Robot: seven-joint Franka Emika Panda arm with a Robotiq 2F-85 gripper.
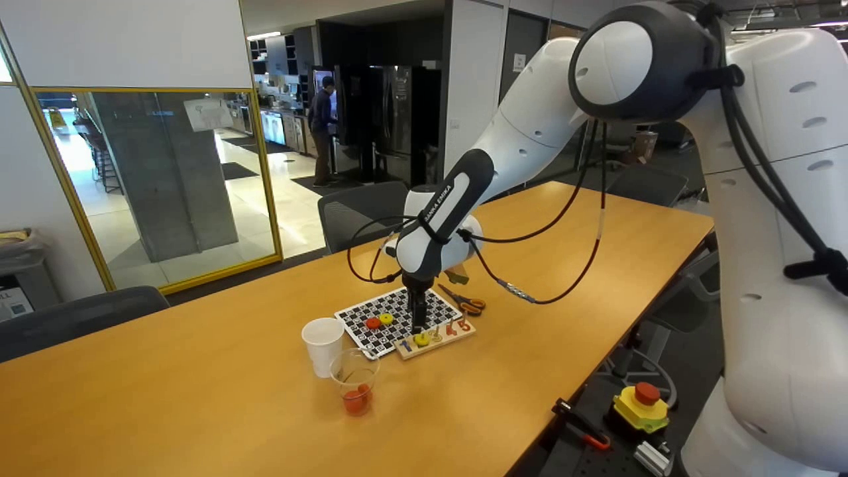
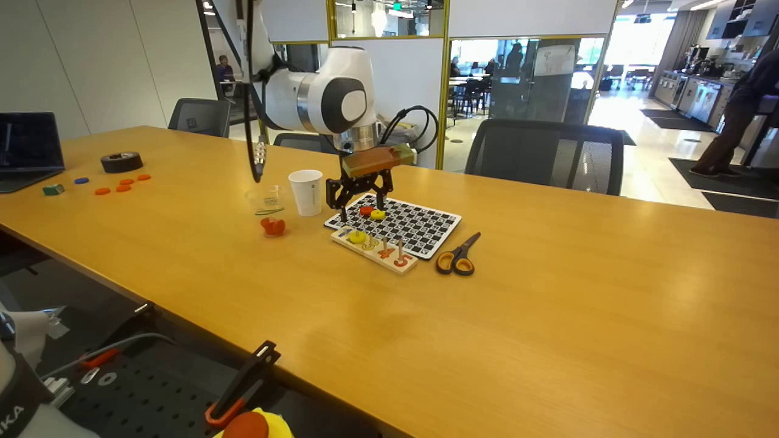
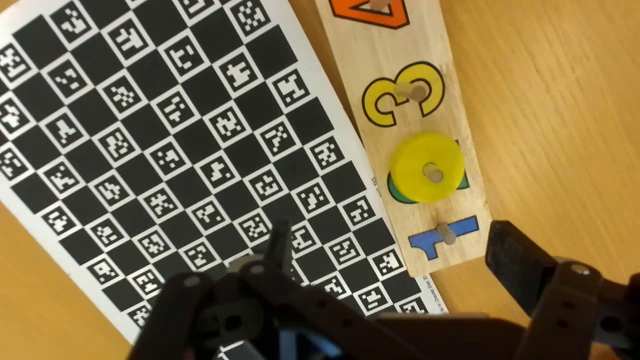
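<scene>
My gripper [image 1: 417,326] hangs low by the "1" end of the wooden number board [image 3: 384,54]. Its fingers stand wide open, with nothing held between the fingers. On the peg at "2" sits a yellow ring [image 3: 423,153], mostly covering the numeral. The peg at "1" [image 3: 445,233] is bare, as are the pegs at "3", "4" and "5". A red ring [image 1: 373,323] and a second yellow ring [image 1: 386,318] lie close together on the checkered board [image 2: 420,230]; the wrist view does not show them.
Near one side of the board are a white cup [image 1: 322,350] and a clear cup [image 1: 350,366] with red pieces in it. Scissors [image 2: 456,259] lie on the other side. Orange pieces [image 2: 124,187], black tape [image 2: 122,162] and a laptop [image 2: 29,153] are farther off. The front table is clear.
</scene>
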